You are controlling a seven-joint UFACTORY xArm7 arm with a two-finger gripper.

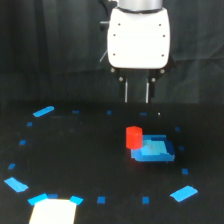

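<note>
High over the dark table hangs my gripper [137,98], its two thin fingers pointing down and spread apart, with only empty space between them. Below it stands a red block [133,138]. The block overlaps the left edge of a small blue tray [169,156] in the view; whether it rests on the rim or stands in front of it I cannot tell. Inside the tray is a light blue piece [153,147].
Light blue strips lie on the table at the far left [43,111], near left [16,184] and right [184,193]. A cream square [54,212] sits at the front left edge. Small blue marks dot the table. Its middle left is clear.
</note>
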